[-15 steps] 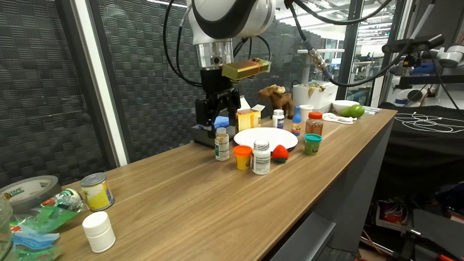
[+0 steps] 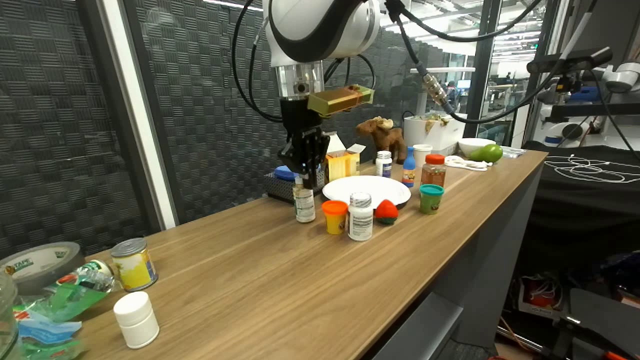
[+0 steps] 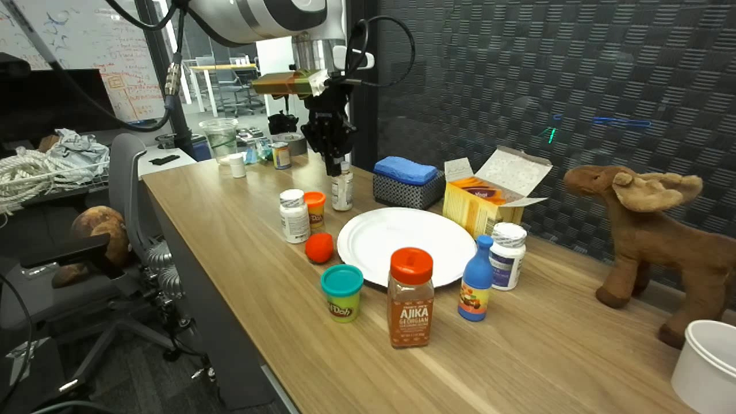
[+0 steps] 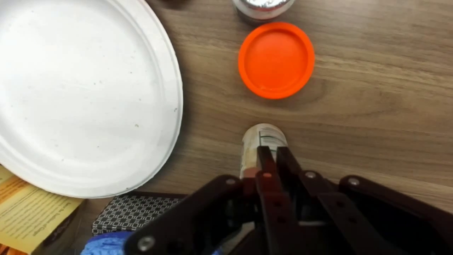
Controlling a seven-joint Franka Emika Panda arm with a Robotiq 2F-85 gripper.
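A small labelled bottle (image 2: 304,207) stands on the table just left of the orange-lidded tub (image 2: 334,217). My gripper (image 2: 308,182) points down right at its top, which the fingers partly cover. Seen from the other side, the fingertips overlap the upper edge of the bottle (image 3: 342,192). In the wrist view the fingers (image 4: 266,170) are close together, a thin gap between their tips, with the bottle (image 4: 251,146) partly behind them. Whether they grip its cap is hidden.
A white plate (image 3: 414,238), a white bottle (image 3: 294,219), a red ball-like item (image 3: 319,248) and a dark basket (image 3: 407,192) with a blue cloth stand nearby. Bare tabletop (image 2: 240,264) stretches along the front in exterior view 1.
The fingers were wide apart above the bottle and have drawn close together at its top. The arm has shifted slightly. The bottle's cap was visible and is now mostly covered.
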